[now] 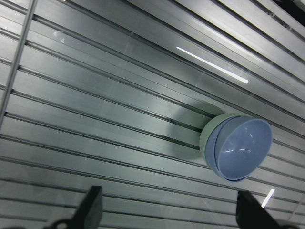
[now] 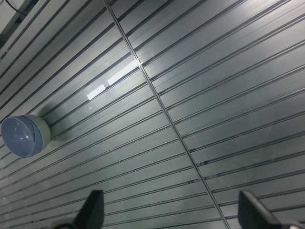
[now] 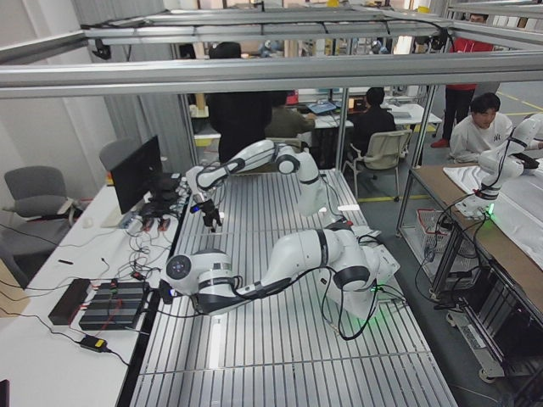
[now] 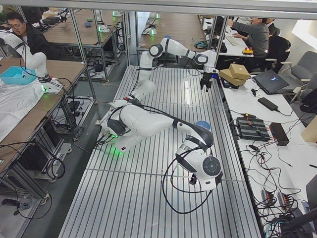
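Note:
A stack of bowls, two blue ones [image 1: 243, 149] nested in a pale green one [image 1: 208, 133], sits on the slatted metal table [image 1: 95, 81], right of center in the left wrist view. In the right wrist view the blue bowls [image 2: 16, 136] and green bowl [image 2: 42, 124] are at the left. The camera right view shows the blue [image 4: 202, 124] bowls partly behind the nearer arm. My left gripper is open above the table, nothing between its fingers, beside the stack. My right gripper is also open and empty, over bare slats.
A side desk [image 3: 51, 356] with power units, cables and a monitor [image 3: 134, 174] borders the table. An aluminum frame [image 3: 280, 72] runs overhead. Another robot stands at a neighboring bench [image 3: 517, 237]. Much of the slatted surface around the bowls is clear.

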